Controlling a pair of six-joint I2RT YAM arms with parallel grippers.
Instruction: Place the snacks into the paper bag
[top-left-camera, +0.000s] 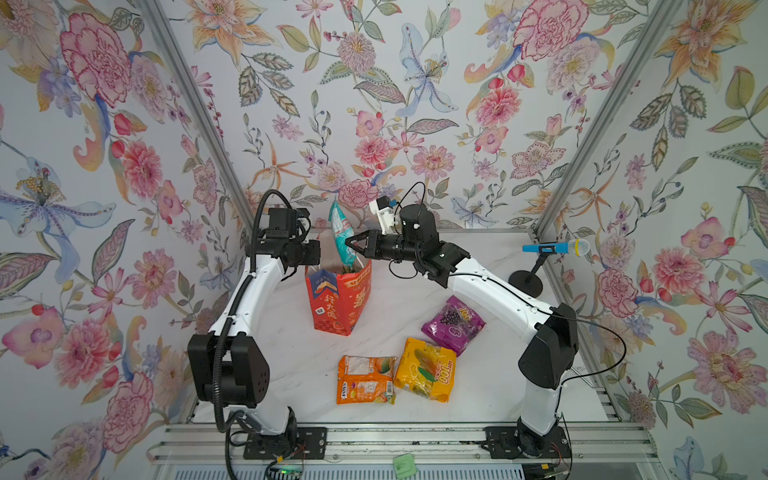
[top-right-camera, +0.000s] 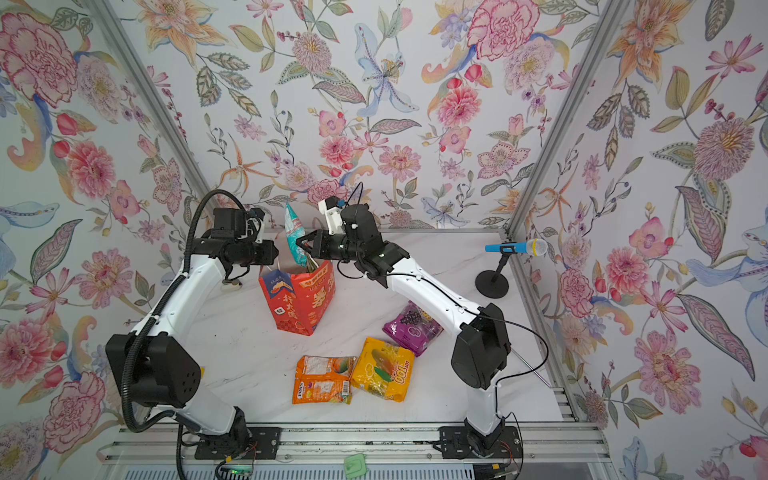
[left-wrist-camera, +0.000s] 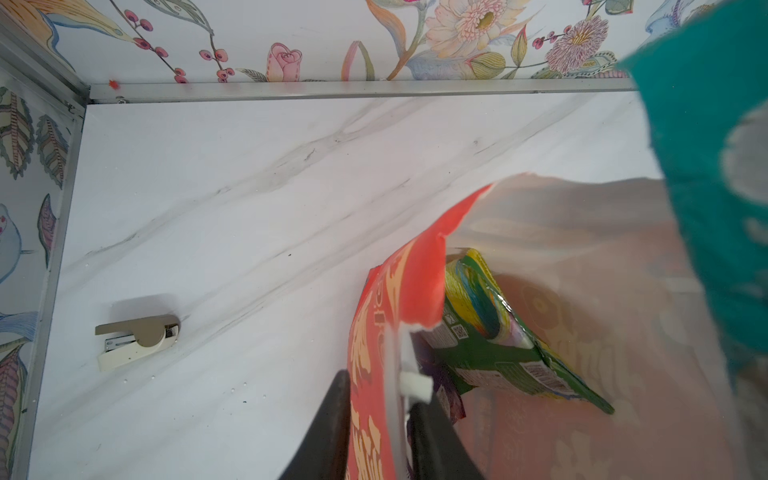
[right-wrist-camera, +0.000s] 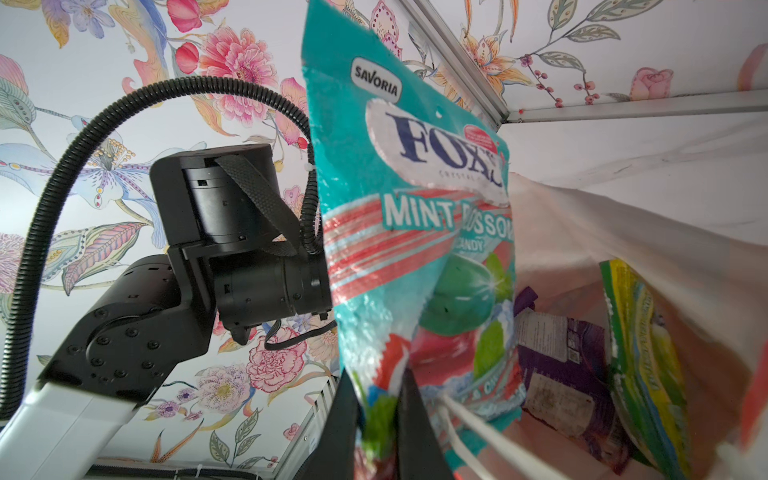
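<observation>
The red paper bag (top-left-camera: 340, 300) stands upright with its mouth open. A teal mint candy packet (right-wrist-camera: 416, 200) is upright over the bag, its lower end inside the mouth. My right gripper (top-left-camera: 352, 243) is shut on the packet's edge. At the bag's left rim, my left gripper is open, with the bag's wall between its fingers. Inside lie a green-yellow packet (left-wrist-camera: 512, 360) and a purple one (right-wrist-camera: 560, 360). On the table rest an orange packet (top-left-camera: 365, 380), a yellow packet (top-left-camera: 425, 369) and a purple grape packet (top-left-camera: 453, 324).
A black stand with a blue top (top-left-camera: 552, 248) is at the far right of the table. A small beige stapler (left-wrist-camera: 138, 340) lies left of the bag. White bag handles rise by the right gripper.
</observation>
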